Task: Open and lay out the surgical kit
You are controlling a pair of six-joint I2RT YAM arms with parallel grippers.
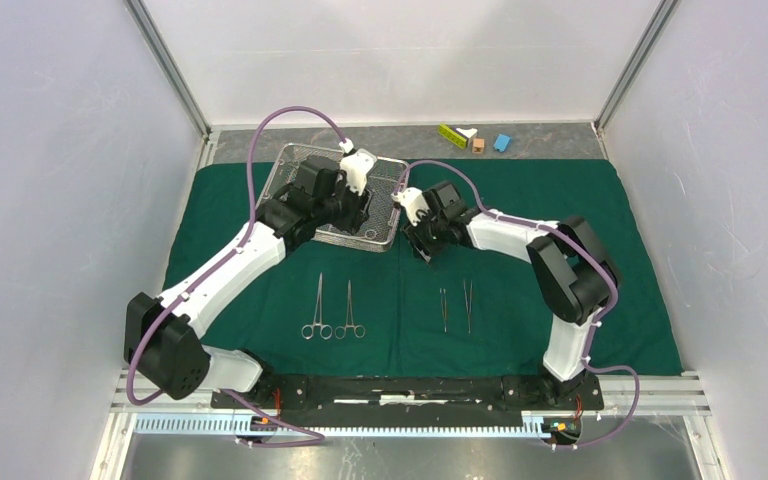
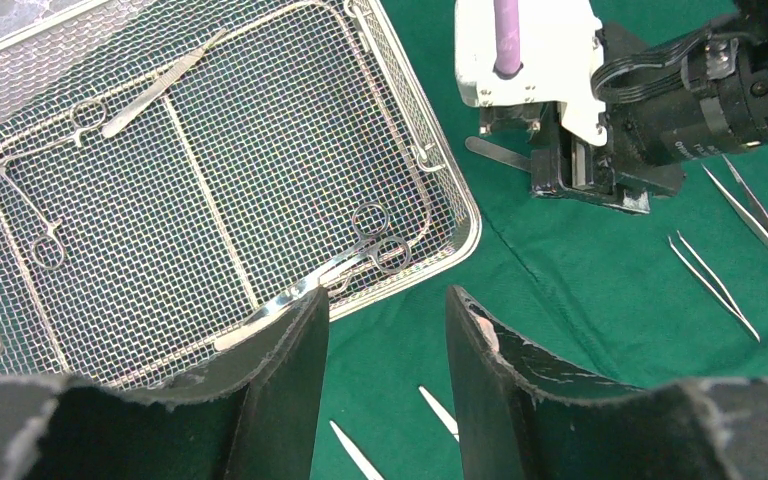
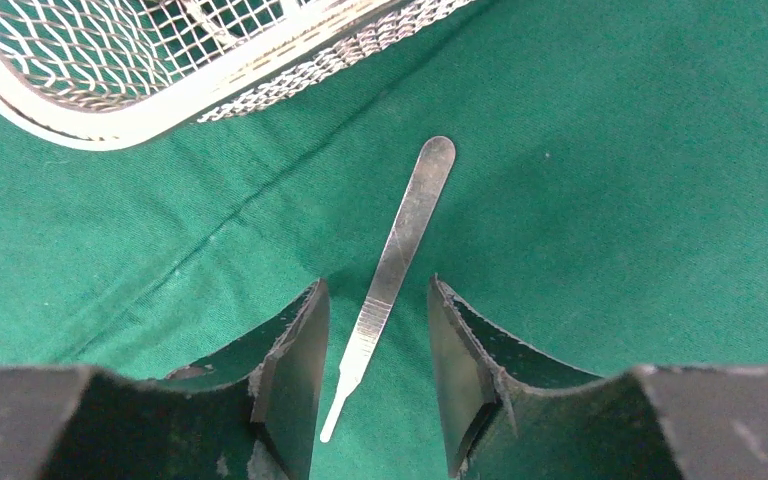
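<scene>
On the green cloth, just right of the basket, lies a flat metal scalpel handle [image 3: 400, 250]. My right gripper is open above it, one finger on each side of the handle and apart from it. The left gripper is open over the front edge of the wire basket [image 2: 400, 95], nothing between its fingers. Inside the basket, ring-handled scissors [image 2: 385, 252], a flat blade-like tool [image 2: 270, 310], another flat handle [image 2: 165, 85] and a ringed clamp [image 2: 45, 155] show.
Two ring-handled clamps [image 1: 349, 318] lie side by side on the front left cloth. Tweezers [image 1: 468, 305] and a smaller pair [image 1: 444, 310] lie front right. Small blocks [image 1: 501, 142] stand at the back. The right part of the cloth is otherwise bare.
</scene>
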